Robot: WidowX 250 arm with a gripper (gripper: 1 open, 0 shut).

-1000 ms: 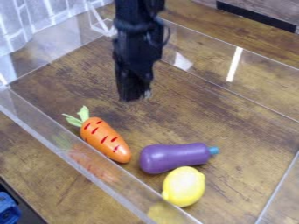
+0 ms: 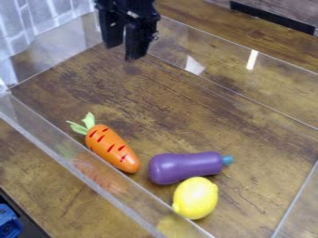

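My dark gripper (image 2: 125, 42) hangs high at the top middle of the view, above the back of a clear-walled tray; whether its fingers are open or shut is hard to tell. Below it on the wooden floor lie an orange toy carrot (image 2: 110, 146) with a green top at the lower left, a purple eggplant (image 2: 180, 167) at the lower middle, and a yellow lemon (image 2: 195, 197) just below the eggplant. All three are clear of the gripper.
Clear walls (image 2: 62, 158) surround the wooden floor, whose middle and right are bare. A blue object (image 2: 6, 221) sits outside at the bottom left corner. A white curtain is at the upper left.
My gripper rose from above the middle of the tray toward the top of the view. The three toys have not moved.
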